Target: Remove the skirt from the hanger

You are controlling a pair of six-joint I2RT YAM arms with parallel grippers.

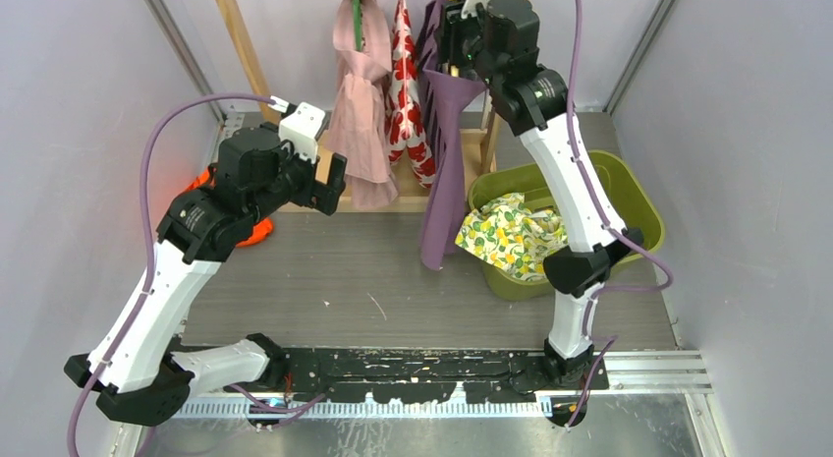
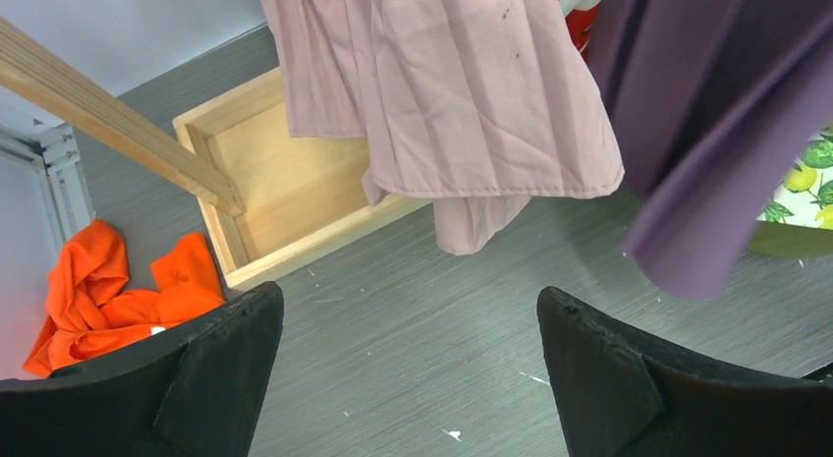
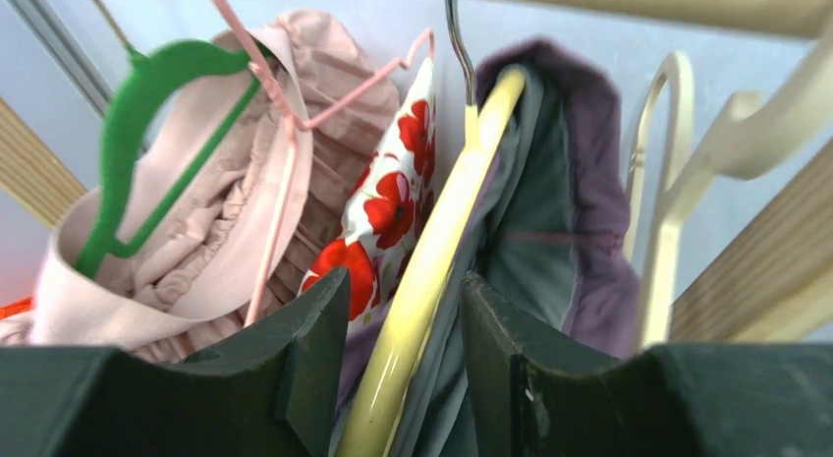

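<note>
A purple skirt [image 1: 448, 162] with a grey inner side [image 3: 535, 231] hangs from a yellow hanger [image 3: 424, 270] on the rack. In the right wrist view, my right gripper is at the hanger, which passes between its parted fingers; gaps show on both sides. From the top, that gripper partly covers the skirt's upper end. Left of the garments and well apart from the skirt, my left gripper stands open and empty. The skirt's blurred lower part [image 2: 717, 162] shows at the right of the left wrist view.
To the skirt's left hang a red-and-white floral garment [image 1: 405, 93] and a pink garment [image 1: 361, 133] on a green hanger [image 3: 147, 103]. Empty hangers [image 3: 678, 172] are close on the right. A green bin [image 1: 629, 197] holds a lemon-print cloth [image 1: 511, 236]. Orange cloth [image 2: 128, 300] lies at left.
</note>
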